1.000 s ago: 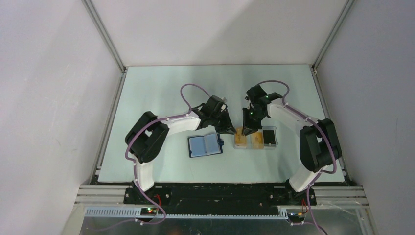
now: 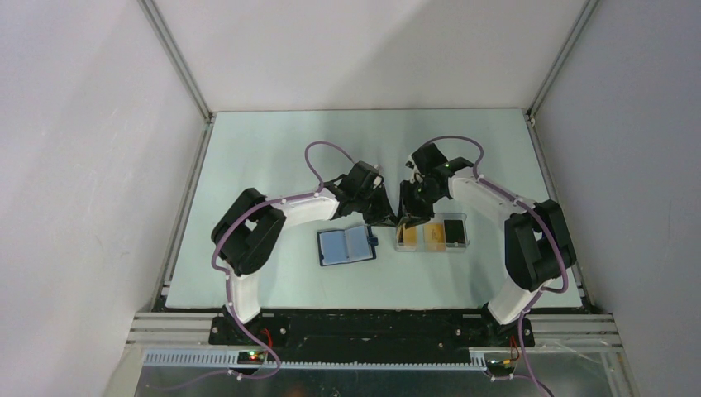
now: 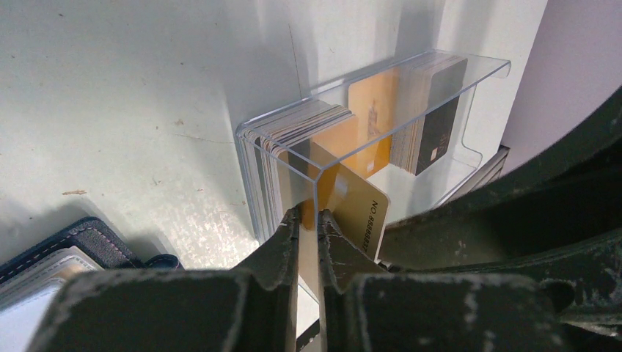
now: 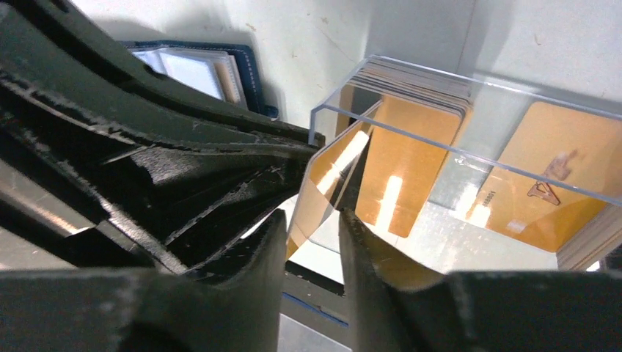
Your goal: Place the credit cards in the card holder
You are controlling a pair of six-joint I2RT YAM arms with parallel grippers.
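A clear acrylic box [image 3: 455,60] holding gold, black and pale cards sits right of centre on the table [image 2: 273,149]. My left gripper [image 2: 388,222] is shut on the clear wall at the box's left end. A gold card [image 3: 359,213] leans out there. My right gripper [image 2: 407,219] meets it at the same spot, part open around the tilted gold card [image 4: 323,176]; whether it grips it is unclear. The card holder [image 2: 335,246], dark blue with clear sleeves, lies open left of the box.
Both arms crowd the centre over the box's left end. The table's back and front strips are clear. White walls stand to the left, right and back.
My right gripper has moved left to the box's left end, close against my left gripper. The left arm has stayed put.
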